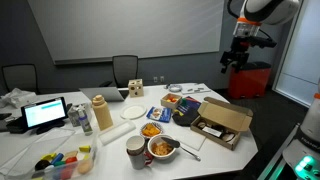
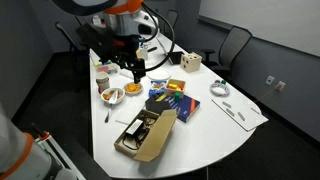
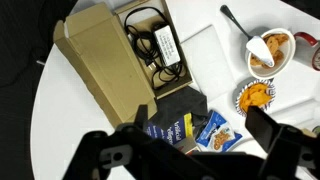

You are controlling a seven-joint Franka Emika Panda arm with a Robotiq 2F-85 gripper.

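My gripper stands open high above the table, nothing between its fingers. Beneath it in the wrist view lies an open cardboard box (image 3: 98,62) holding a coiled black cable (image 3: 172,68) and a white block (image 3: 168,43). A white bowl (image 3: 281,61) of brownish food has a white-headed utensil in it. Beside that is a patterned bowl (image 3: 255,96) of orange pieces. A blue packet (image 3: 217,132) lies close by, near a dark item partly hidden by the fingers. In exterior view 1 the arm (image 1: 248,42) hangs over the table's right side.
Mugs (image 1: 137,150), a brown cylinder (image 1: 101,112), a bottle (image 1: 85,121), a laptop (image 1: 42,116) and a clear bin (image 1: 68,160) of colourful items crowd the left side in exterior view 1. Bare white tabletop (image 2: 205,145) shows beside the box in exterior view 2.
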